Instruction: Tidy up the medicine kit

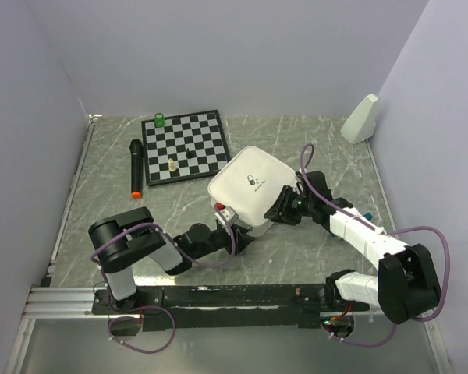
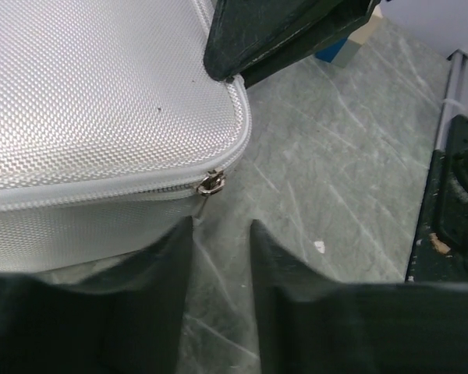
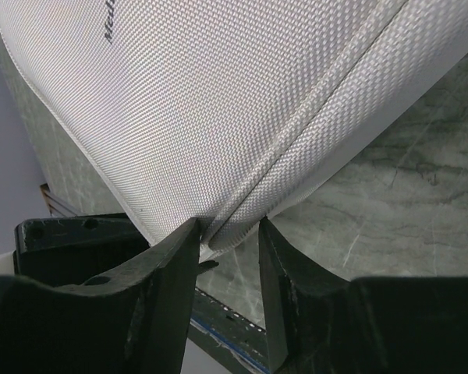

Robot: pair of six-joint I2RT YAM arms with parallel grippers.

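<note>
The white medicine kit lies tilted on the marble table, its zipper pull at the front edge. My left gripper is at that front corner, fingers blurred in the left wrist view, part open, the zipper pull just beyond them. My right gripper is at the kit's right edge; in the right wrist view its fingertips close around the fabric rim, and whether it grips firmly is unclear.
A chessboard with a few items, a black microphone and a white device stand behind. Small blue items lie right of the kit. The front-left table is mostly clear.
</note>
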